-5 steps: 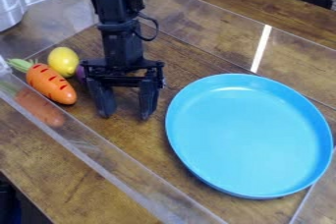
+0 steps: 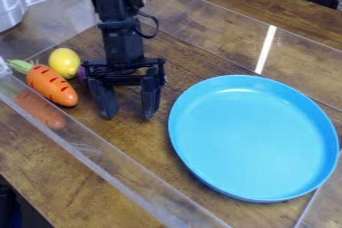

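Note:
The black gripper (image 2: pixel 127 100) is low over the wooden table, with its two fingers pointing down; whether anything is between them is hard to tell. To its left lie an orange toy carrot (image 2: pixel 51 84) with green top and a yellow lemon (image 2: pixel 63 60). A small purple thing (image 2: pixel 83 71) is partly hidden behind the gripper. A large round blue plate (image 2: pixel 253 137) lies to the right of the gripper.
A clear plastic wall runs along the lower left, in front of the carrot. A white container (image 2: pixel 8 2) stands at the top left. The table (image 2: pixel 214 42) behind the plate is clear, with a white strip on it.

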